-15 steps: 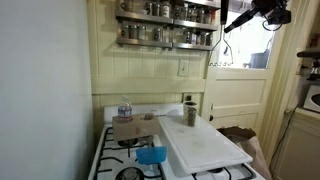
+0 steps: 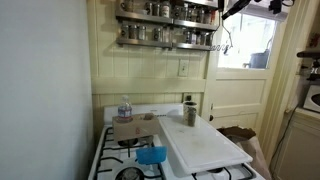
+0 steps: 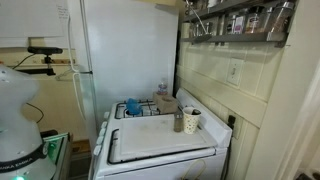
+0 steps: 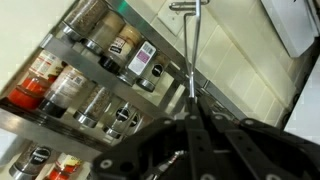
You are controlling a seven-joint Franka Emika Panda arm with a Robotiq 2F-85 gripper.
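In the wrist view, my dark gripper is shut on a thin metal utensil [image 4: 197, 45] with a wire-like shape, which sticks out past the fingertips. The far end of the utensil runs out of the frame at the top. Exterior view 1 catches only part of the arm at the upper right edge, with a thin dark wire shape [image 2: 227, 40] hanging below it. Spice jars [image 4: 68, 85] on metal shelves fill the left of the wrist view.
Below the shelves stands a white stove with a white board [image 2: 205, 147] on it. A container [image 2: 190, 113], a clear bottle [image 2: 125, 109], a brown box [image 2: 135, 128] and a blue object [image 2: 151, 155] also sit there. A paper bag [image 2: 243, 140] is right of the stove.
In exterior view 1 the arm has risen toward the top edge and partly left the frame. The objects on the stove have not moved.
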